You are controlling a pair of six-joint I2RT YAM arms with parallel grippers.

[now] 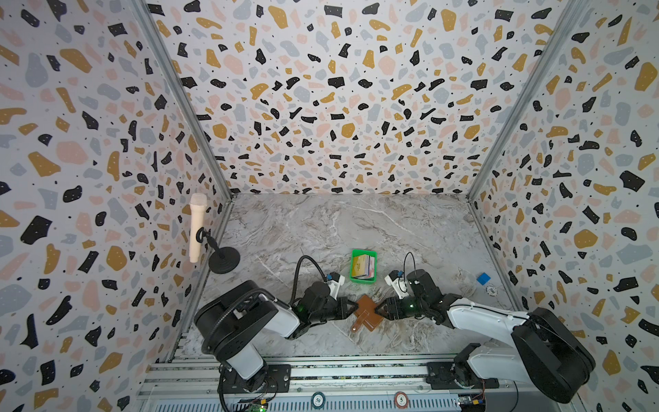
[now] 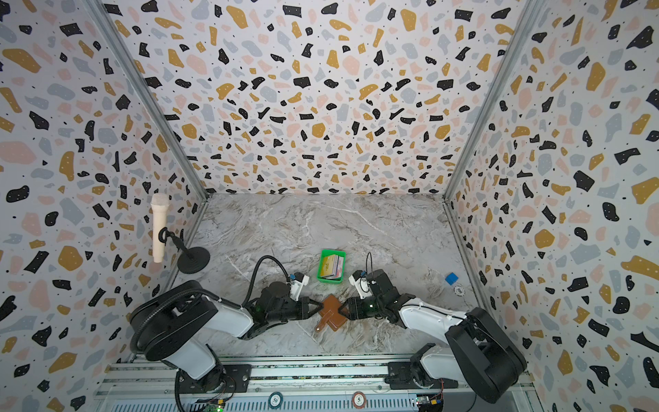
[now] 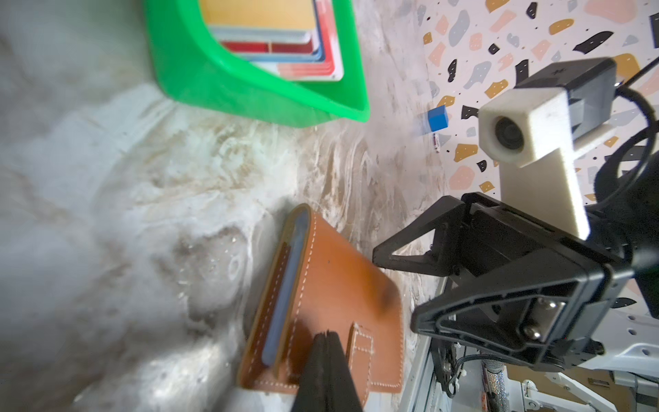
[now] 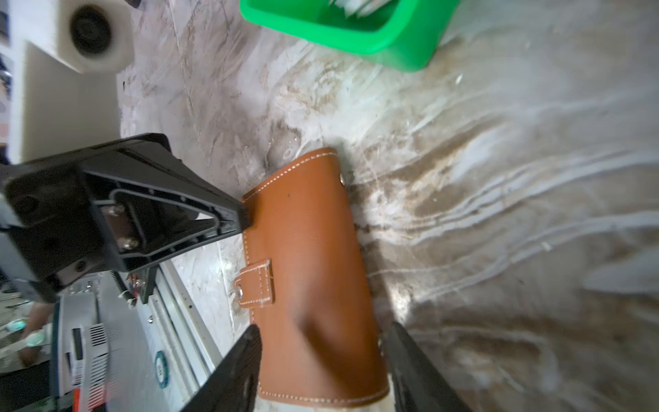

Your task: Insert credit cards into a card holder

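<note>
The brown leather card holder lies on the marble table between my two grippers, with a blue-grey edge showing along its open side in the left wrist view. My left gripper is at its left side; in its own view the fingertips are over the holder, looking close together. My right gripper is at the right side, its fingers apart over the holder, which does not appear lifted. The green box just behind holds several cards.
A blue cube and a small silver item lie at the right. A black stand with a pale cylinder is at the far left. The back of the table is clear.
</note>
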